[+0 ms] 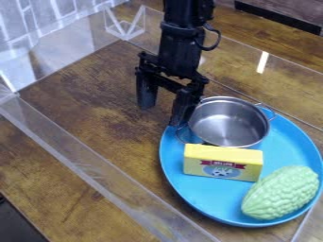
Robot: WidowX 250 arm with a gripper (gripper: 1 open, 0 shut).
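Note:
My black gripper [164, 99] hangs open above the wooden table, just left of a steel pot [233, 118], its right finger near the pot's left rim. The pot stands on a blue plate [190, 194] at the right, with a yellow box [222, 162] in front of it and a pale green corn-like vegetable [280, 193] at the front right of the plate.
The left half of the wooden table [89, 123] is clear. Clear plastic edging runs along the near left side, and a white tiled surface is at the back left.

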